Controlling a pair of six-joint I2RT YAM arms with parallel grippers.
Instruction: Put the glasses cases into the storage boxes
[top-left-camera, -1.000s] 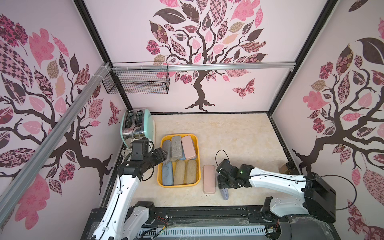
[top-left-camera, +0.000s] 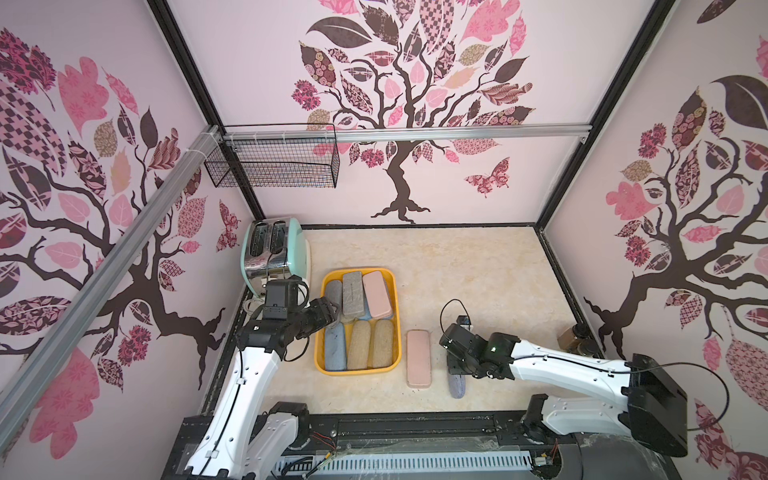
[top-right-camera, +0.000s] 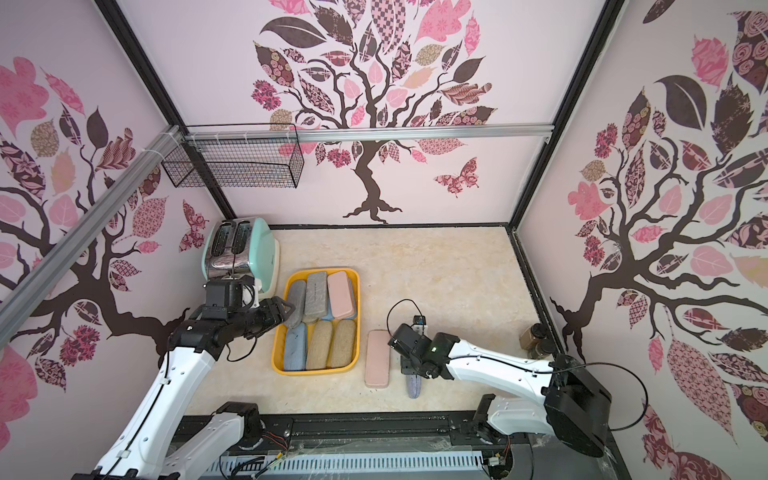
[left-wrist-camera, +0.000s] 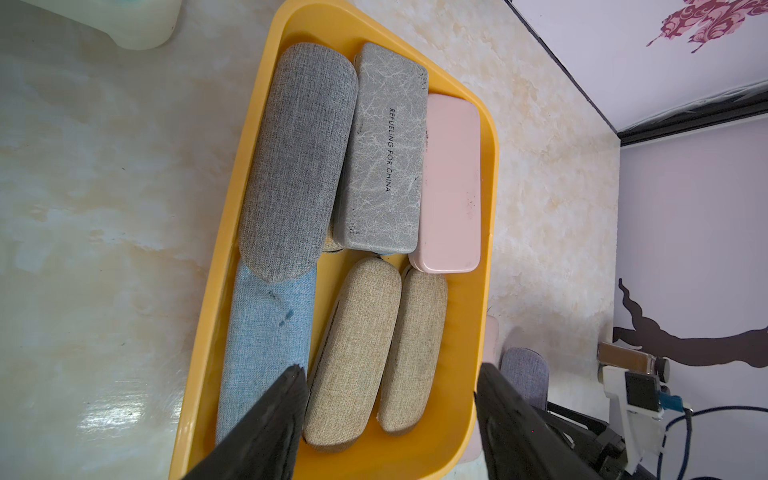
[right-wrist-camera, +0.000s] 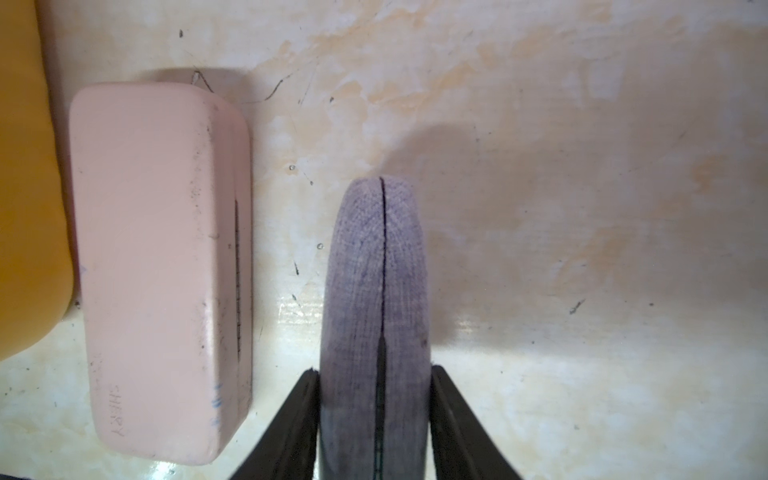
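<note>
A yellow box (left-wrist-camera: 274, 24) holds several cases in grey, blue, pink and tan; the dark grey case (left-wrist-camera: 296, 160) lies partly over the blue one (left-wrist-camera: 268, 344). My left gripper hangs open above the box's near side, nothing visible between its fingers. On the counter right of the box lies a pink case (right-wrist-camera: 156, 272). Beside it my right gripper is shut on a greyish lavender soft case (right-wrist-camera: 364, 264), pointing away from me in the right wrist view.
A mint toaster (top-left-camera: 292, 240) stands behind the box at left, a wire basket (top-left-camera: 272, 164) hangs above, and small brown containers (top-right-camera: 534, 340) stand at far right. The counter's back middle is clear.
My right gripper has shifted right, away from the loose pink case, with the lavender case in it. The left arm has not visibly moved.
</note>
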